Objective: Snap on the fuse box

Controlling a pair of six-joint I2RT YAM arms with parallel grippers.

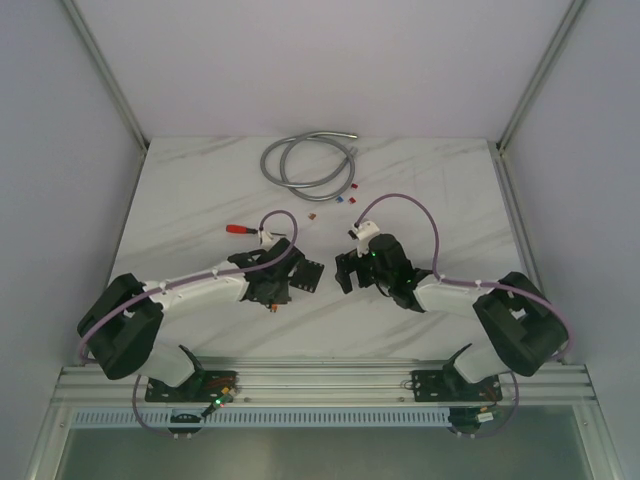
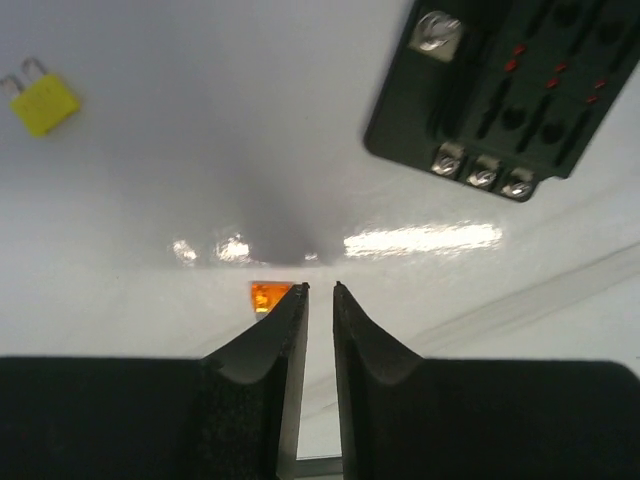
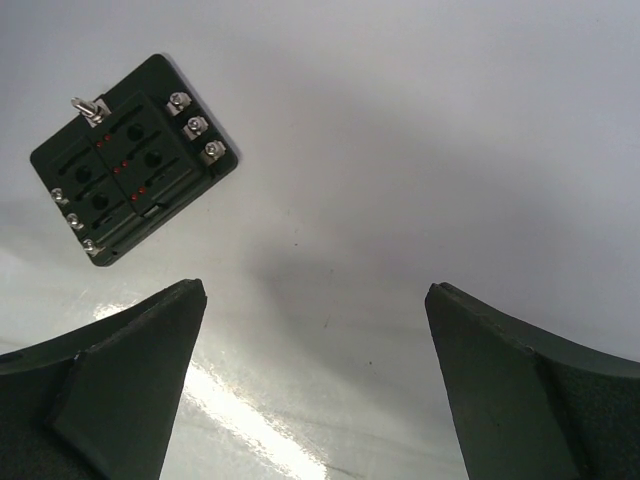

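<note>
The black fuse box (image 1: pixel 306 276) lies on the white table between the two grippers; in the left wrist view it fills the upper right (image 2: pixel 500 90), and in the right wrist view it sits at the upper left (image 3: pixel 134 160). An orange piece (image 2: pixel 270 297) lies just beyond the fingertips of my left gripper, whose fingers stand a narrow gap apart with nothing visible between them. My right gripper is open and empty, to the right of the fuse box.
A yellow padlock-like piece (image 2: pixel 45 103) lies left of the fuse box. A red-handled tool (image 1: pixel 240 229), a coiled grey hose (image 1: pixel 272 173) and several small coloured pieces are farther back. The table's back corners are clear.
</note>
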